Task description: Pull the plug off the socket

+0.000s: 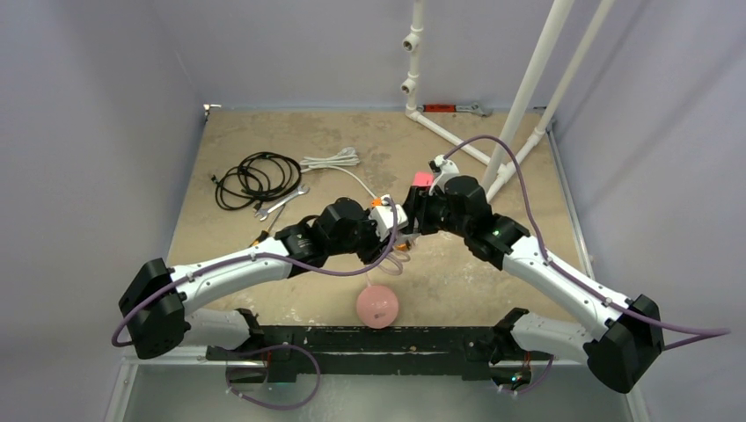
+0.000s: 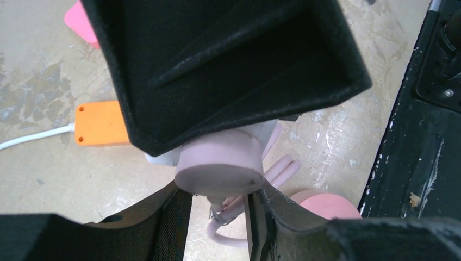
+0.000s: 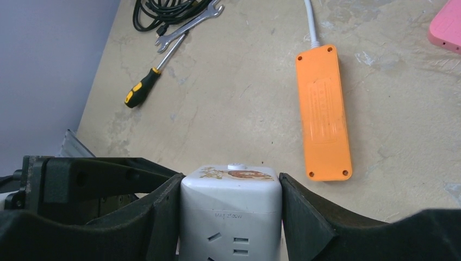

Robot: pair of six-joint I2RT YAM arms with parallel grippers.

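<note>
The white socket block (image 3: 230,225) is pinched in my right gripper, its slotted face partly showing in the right wrist view. In the left wrist view, the pale pink round plug (image 2: 220,163) sits against the white block's underside, partly hidden by the black right gripper. My left gripper has a gap between its fingertips, which stand close to either side of the plug's lower end. Whether they touch it I cannot tell. The pink cord (image 2: 234,209) hangs from the plug between those fingers.
An orange power strip (image 3: 323,117) lies on the table with a white cable. A pink disc (image 1: 377,306) rests near the front edge. Black cable (image 1: 255,180), a wrench (image 3: 187,28) and a screwdriver (image 3: 142,87) lie at the left. White pipes (image 1: 453,139) stand at the back right.
</note>
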